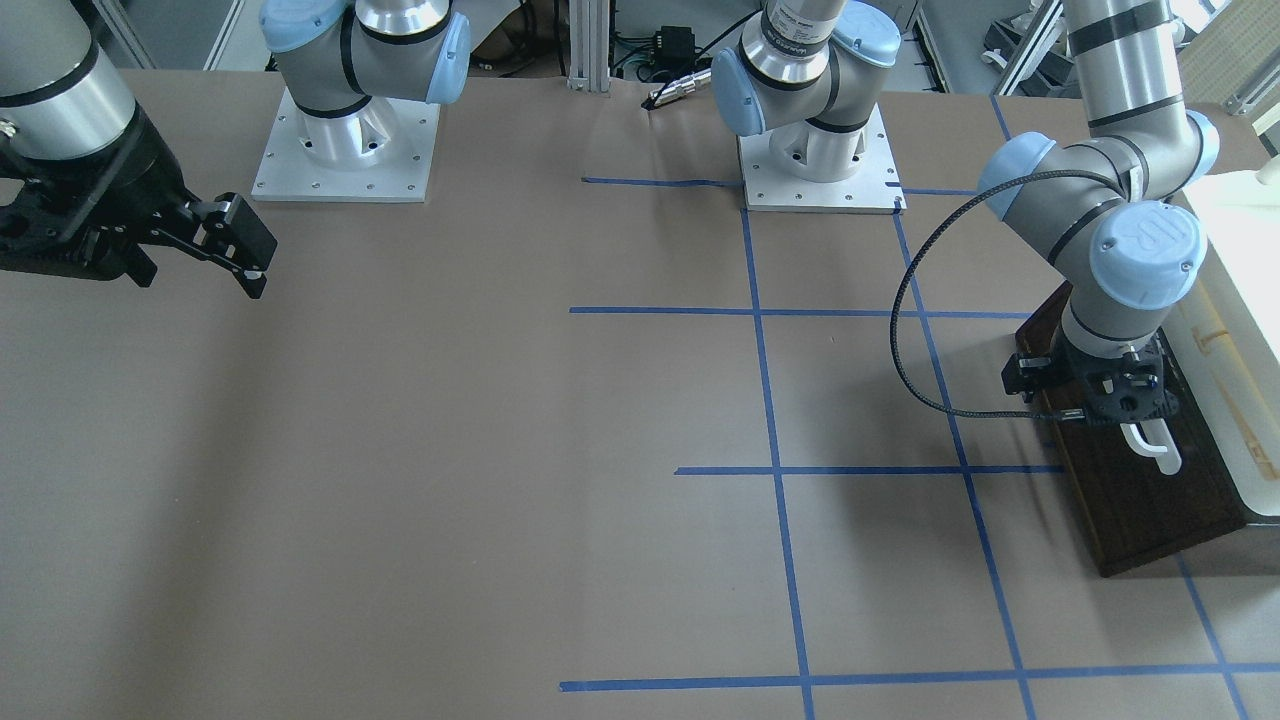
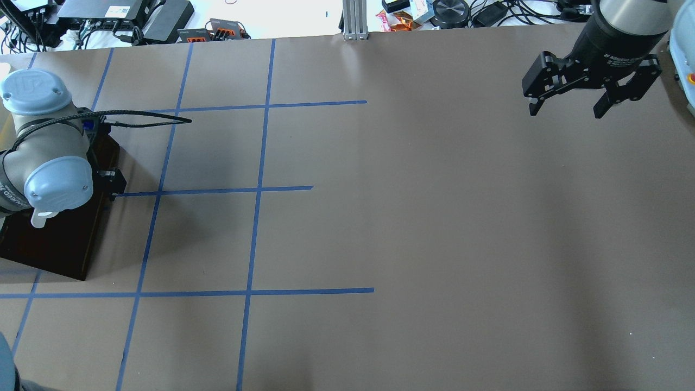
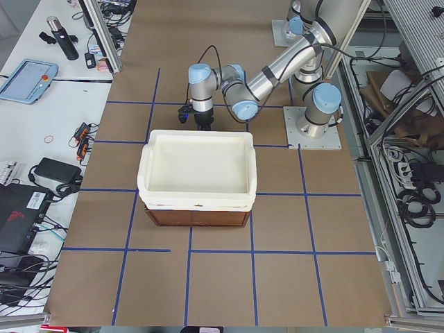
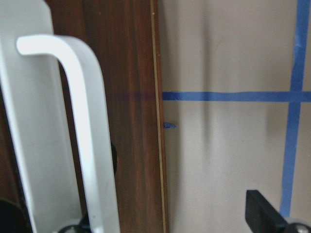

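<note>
A dark wooden box point(image 1: 1122, 504) holds a white basin point(image 3: 197, 173) on top. On its side is a white handle point(image 1: 1154, 446), which fills the left of the wrist view as a long white bar point(image 4: 92, 145). My gripper point(image 1: 1098, 384) hangs low against that side, right at the handle; in the top view it is mostly hidden under the arm. In the wrist view a black finger point(image 4: 262, 213) shows at lower right, apart from the handle, and dark gripper parts sit at the handle's lower end. Whether the fingers are open or shut on it is unclear.
A second arm's black gripper point(image 2: 589, 78) hangs at the opposite side. Other arm bases point(image 1: 348, 174) stand at the back. The taped table point(image 1: 540, 420) is clear in the middle.
</note>
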